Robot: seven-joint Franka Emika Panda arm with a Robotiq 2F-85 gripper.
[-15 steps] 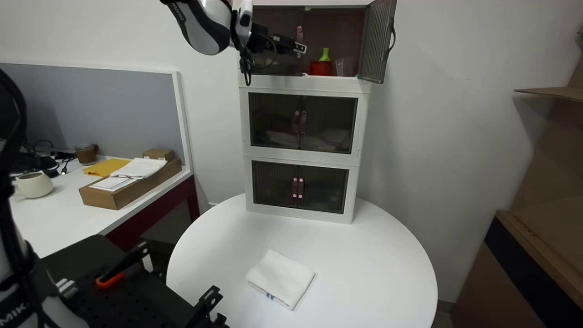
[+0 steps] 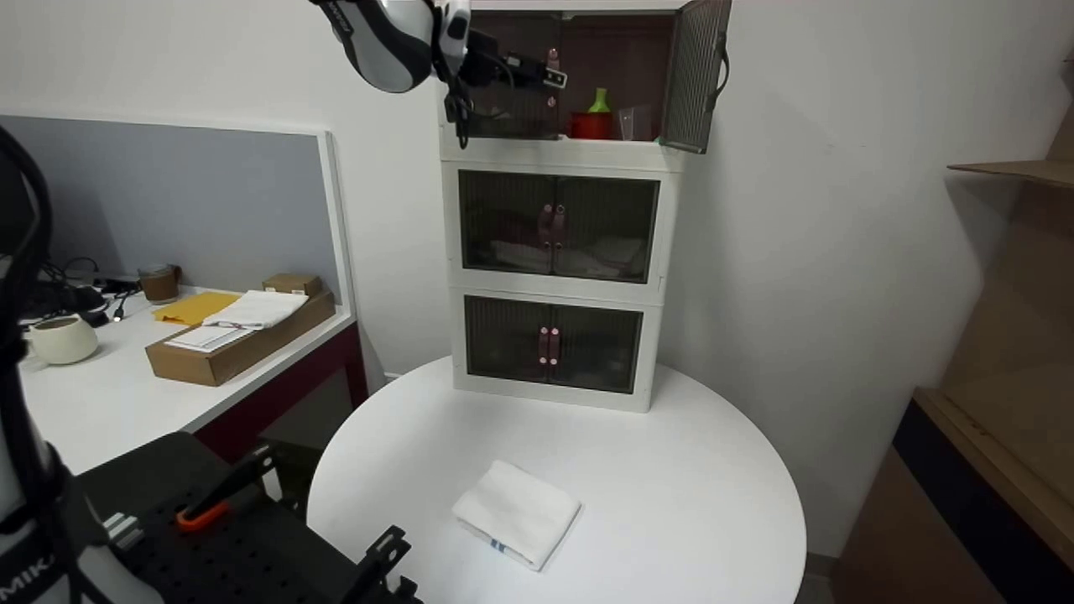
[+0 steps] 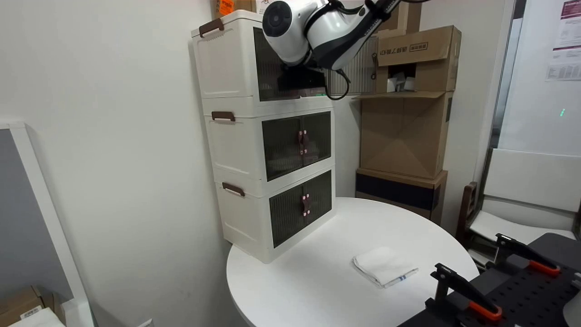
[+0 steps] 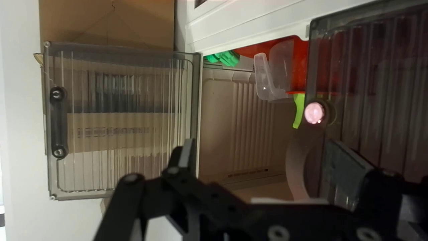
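My gripper is open, nothing between its fingers, in front of the top cabinet box. In exterior view 1 the gripper (image 2: 554, 76) hovers by the left door's handle. That left door (image 4: 377, 92) is closed; the right door (image 2: 696, 75) is swung wide open. In the wrist view one finger lies close to the left door's pinkish handle (image 4: 297, 172); whether they touch I cannot tell. Inside the box are a red container (image 2: 591, 125), a green item (image 2: 600, 101) and a clear plastic cup (image 4: 275, 76). A folded white towel (image 2: 518, 514) lies on the round table.
Two lower cabinet boxes, the middle (image 2: 559, 226) and the bottom (image 2: 554, 347), have their doors closed. Most of the white table (image 2: 695, 483) is bare. Cardboard boxes (image 3: 403, 136) stand beyond the cabinet, and a side desk (image 2: 131, 413) carries mugs and a carton.
My gripper has shifted slightly up and to the right in exterior view 1, nearer the left door's handle. Doors, towel and contents look unchanged.
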